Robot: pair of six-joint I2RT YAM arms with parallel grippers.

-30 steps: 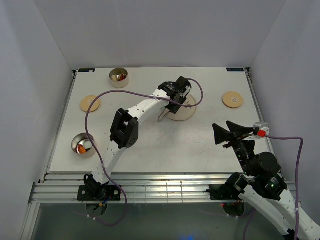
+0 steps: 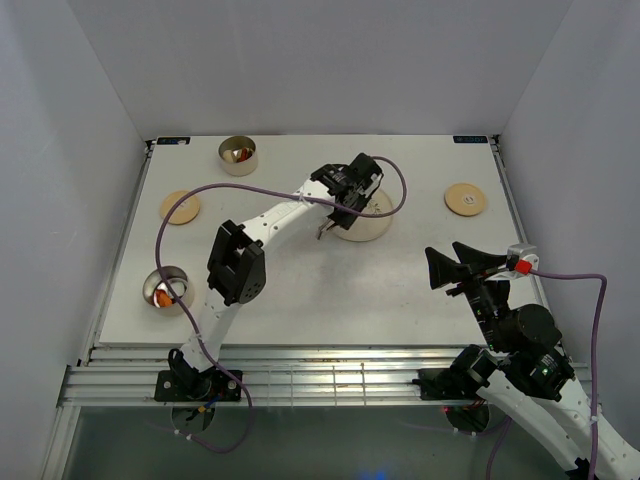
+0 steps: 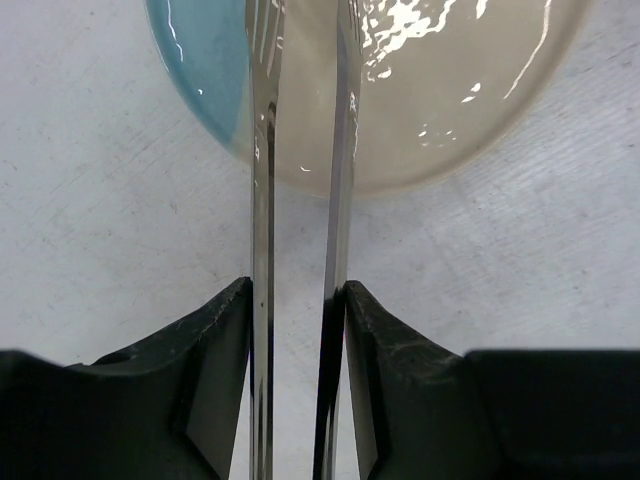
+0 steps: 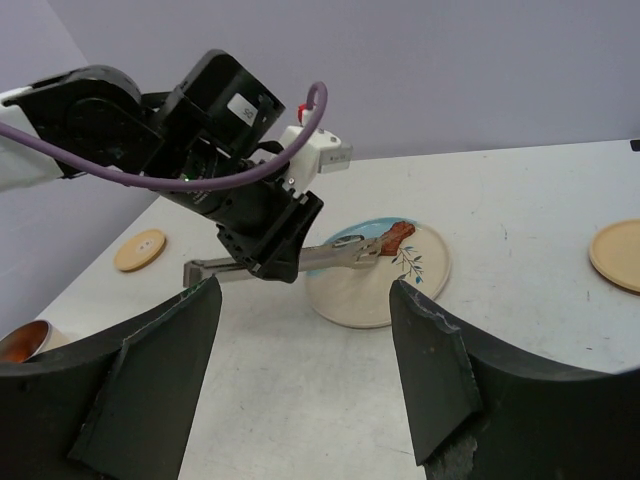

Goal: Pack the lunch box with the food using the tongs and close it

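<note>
In the left wrist view my left gripper is shut on silver tongs (image 3: 262, 200), one finger pressed against each arm of them. They reach over a round cream plate (image 4: 350, 308) with a blue edge and a leaf print. A brown piece of food (image 4: 398, 236) shows at the tongs' far end in the right wrist view; whether the tips grip it I cannot tell. From above, the left arm hides part of the plate (image 2: 370, 228). My right gripper (image 2: 455, 262) hangs at the front right, fingers apart and empty, far from the plate.
A pot (image 2: 237, 156) with food stands at the back left, another pot (image 2: 167, 290) at the front left. Round wooden discs lie at left (image 2: 180, 207) and right (image 2: 465, 199). Front-centre and right table are otherwise clear.
The left arm's elbow has swung a little left and forward, and the tongs' rear end looks shorter from above. The left gripper stays over the plate's left side; the right arm is still.
</note>
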